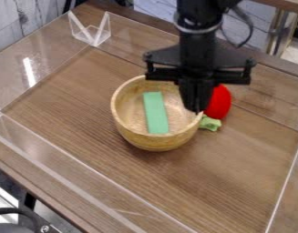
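Note:
My gripper (192, 95) is at the top centre, dark, over the right side of a light wooden bowl (129, 132); it looks shut, with nothing visible between its fingers. A green rectangular block (156, 113) lies in the bowl. Right of the bowl are a red object (220, 103) and a small light-green piece (210, 124), both partly behind or beside the gripper.
A clear plastic item (90, 27) stands at the top left of the wooden table (66, 118). The left and front of the table are otherwise clear. A dark cable or mount (11, 218) is at the bottom left corner.

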